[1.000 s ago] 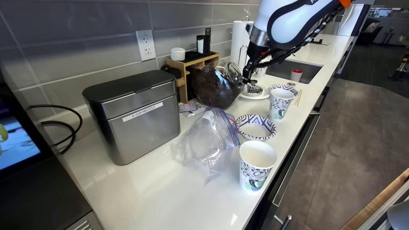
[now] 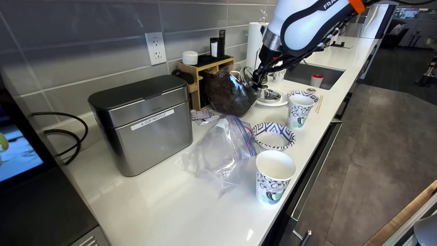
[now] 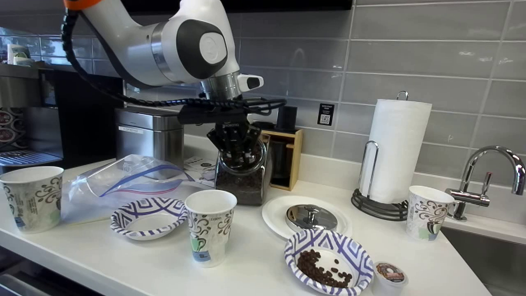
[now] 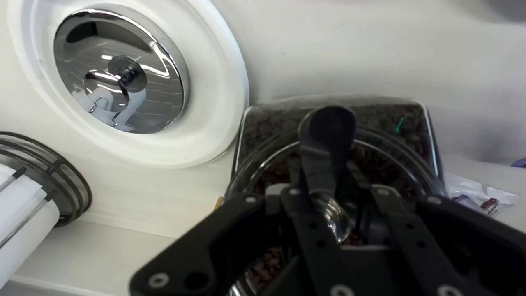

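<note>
A glass jar point(image 4: 394, 116) of dark coffee beans tilts on the counter, its round mouth uncovered. My gripper is at that mouth, shut on a metal spoon-like utensil point(image 4: 328, 148); its rounded end looks dark in the wrist view. How deep the fingers reach is hard to tell. In exterior view 2 the gripper point(image 3: 240, 153) overlaps the mouth of the jar point(image 3: 239, 187). The jar's shiny metal lid point(image 4: 121, 74) lies on a white plate point(image 4: 217, 93) beside it.
A patterned bowl point(image 3: 365, 269) holds some beans; another bowl point(image 3: 148, 232) looks empty. Paper cups point(image 3: 209, 232), a plastic bag point(image 2: 221, 143) and a paper towel roll point(image 3: 399, 148) stand around. Behind the jar is a wooden organizer point(image 3: 294, 158).
In exterior view 1 my gripper has shifted slightly left, closer over the jar's mouth. Jar, lid, bowls and cups are where they were.
</note>
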